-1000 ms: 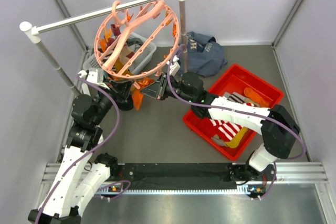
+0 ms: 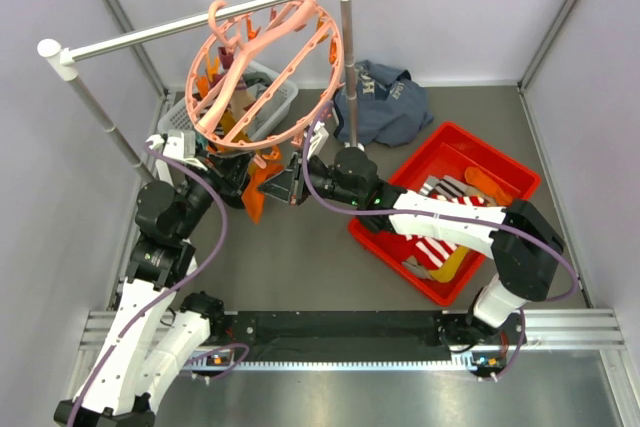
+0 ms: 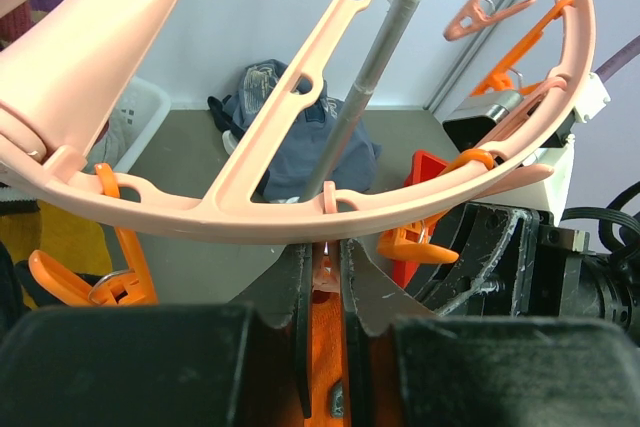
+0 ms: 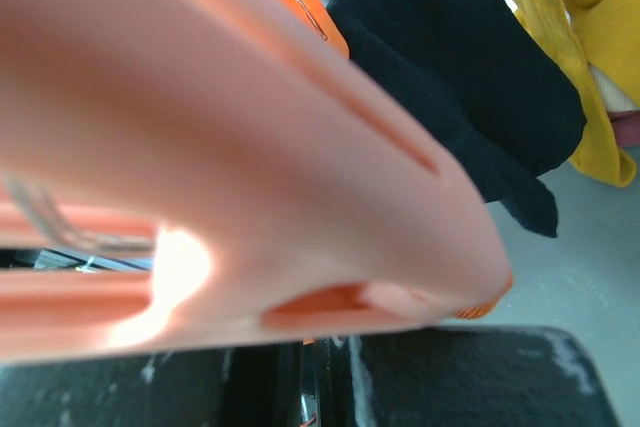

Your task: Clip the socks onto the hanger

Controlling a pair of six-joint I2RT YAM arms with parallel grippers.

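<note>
The pink round hanger (image 2: pixel 262 107) hangs from the metal rail. Under its front rim an orange sock (image 2: pixel 258 194) hangs; in the left wrist view my left gripper is shut around a pink clip, and the sock (image 3: pixel 323 367) is below it. My right gripper (image 2: pixel 283 189) is beside the sock from the right, shut; in the right wrist view, blurred pink plastic fills much of the picture above its fingers, and what lies between them is hard to see. Dark and mustard socks (image 4: pixel 460 67) hang beyond.
A red tray (image 2: pixel 445 282) of socks lies at the right. A white basket (image 2: pixel 280 112) stands behind the hanger and a blue-grey cloth (image 2: pixel 385 107) lies at the back. The front middle floor is clear.
My right gripper has moved slightly left and down toward the orange sock. The hanger has swung slightly, and the left arm looks unchanged.
</note>
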